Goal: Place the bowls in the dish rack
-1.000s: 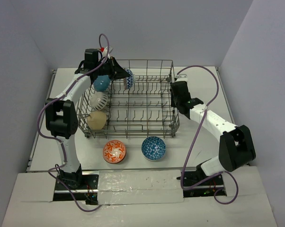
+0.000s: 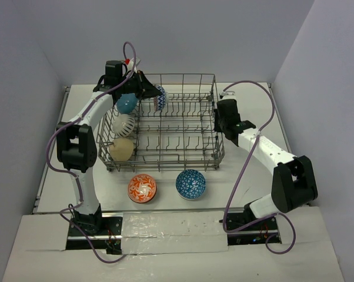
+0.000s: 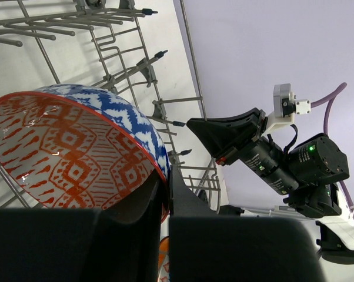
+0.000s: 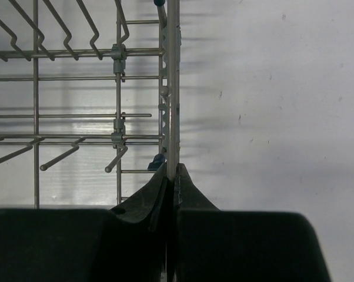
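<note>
My left gripper (image 2: 150, 92) is at the rack's upper left, its fingers at the rim of a blue-and-white bowl (image 2: 160, 98) with a red patterned inside (image 3: 71, 153), held on its side among the tines. A blue bowl (image 2: 126, 103), a white bowl (image 2: 122, 124) and a beige bowl (image 2: 121, 149) stand along the rack's left side. An orange bowl (image 2: 142, 188) and a teal patterned bowl (image 2: 190, 184) lie in front of the rack. My right gripper is shut on the rack's right side wire.
The wire dish rack (image 2: 183, 163) fills the middle of the counter, its middle and right rows empty. Bare counter (image 2: 253, 106) lies right of the rack. Grey walls close in at the back and both sides.
My right arm has shifted slightly to the right. The left arm and the bowls show no visible change.
</note>
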